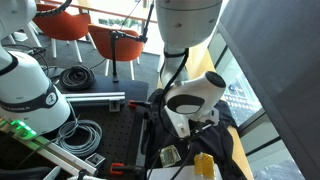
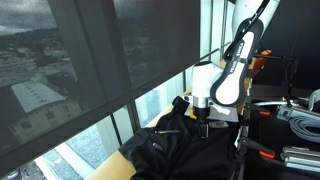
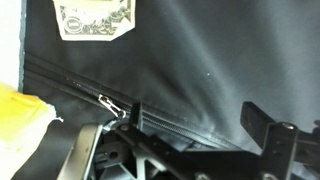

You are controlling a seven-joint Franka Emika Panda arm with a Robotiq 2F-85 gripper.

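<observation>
My gripper stands open over black fabric (image 3: 200, 60), with one dark finger (image 3: 258, 122) at the right of the wrist view. Nothing shows held between the fingers. A zipper (image 3: 75, 85) runs diagonally across the fabric, and its metal pull (image 3: 111, 106) lies near the left finger. At the top left of that view is a banknote (image 3: 97, 18), partly cut off by the frame. In exterior view 2 the arm (image 2: 213, 92) reaches down to the black fabric (image 2: 150, 152); the fingertips are hard to make out there.
A yellow object (image 1: 205, 166) lies on something white beside the fabric. Coiled cable (image 1: 78, 137) sits near the robot's base. A window and dark blind (image 2: 80, 65) border the workspace. Orange chairs (image 1: 117, 46) stand in the background.
</observation>
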